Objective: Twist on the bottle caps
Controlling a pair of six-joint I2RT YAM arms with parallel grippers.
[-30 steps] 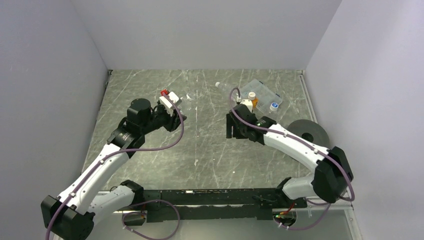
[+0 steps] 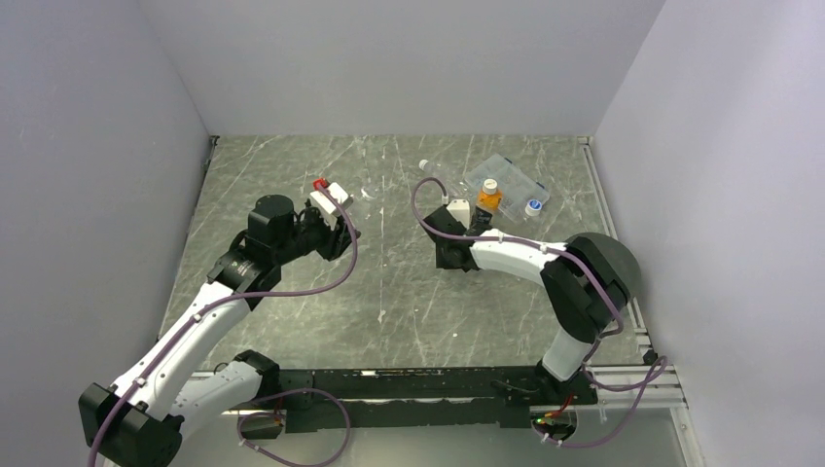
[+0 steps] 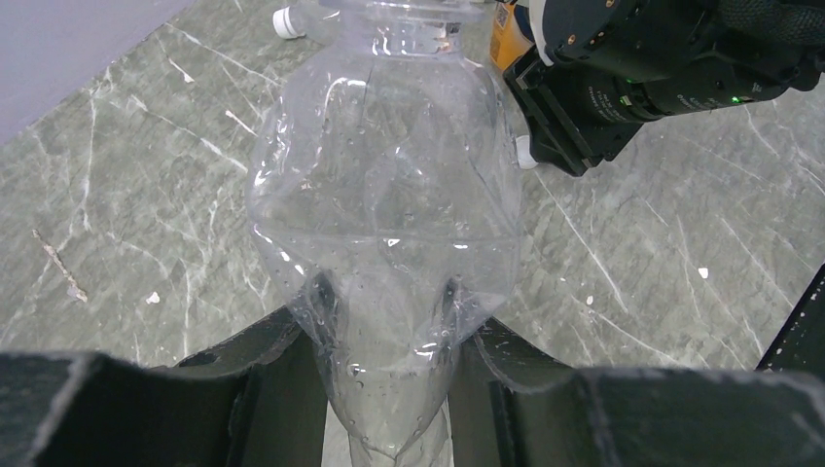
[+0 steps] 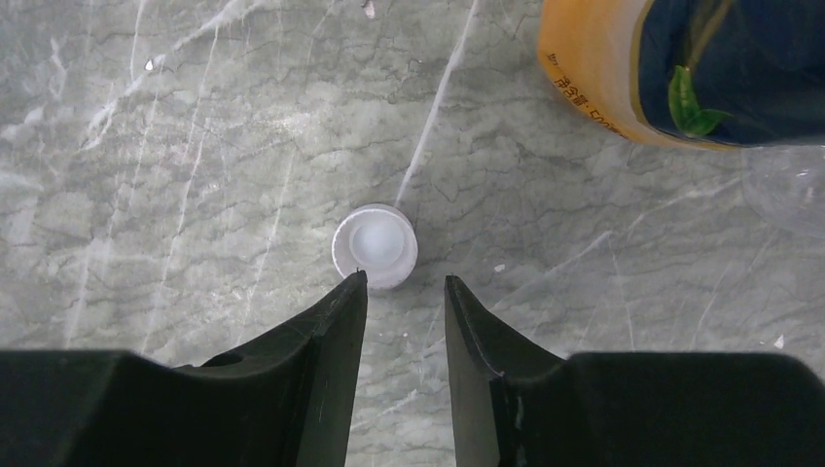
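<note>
In the left wrist view a clear plastic bottle (image 3: 389, 175) stretches away from my left gripper, which is shut on its narrowed, creased body. The mouth end, at the top of that view, shows no cap. A white cap (image 4: 376, 246) rests on the marble table with its hollow side up. Above it hovers my right gripper, open and empty, with the cap just beyond the tips and nearer the left finger (image 4: 336, 365). From the left wrist the same cap (image 3: 525, 153) peeks out beside the right gripper's black body.
An orange bottle with a white cap (image 2: 489, 197) stands by a clear plastic box (image 2: 525, 183) at back right, near a blue-topped white container (image 2: 533, 207). A capped clear bottle (image 2: 443, 175) lies behind the right arm. The table's front middle is bare.
The right arm's elbow has swung in to the left, and its gripper has shifted slightly left. Meanwhile the left arm has stayed almost still.
</note>
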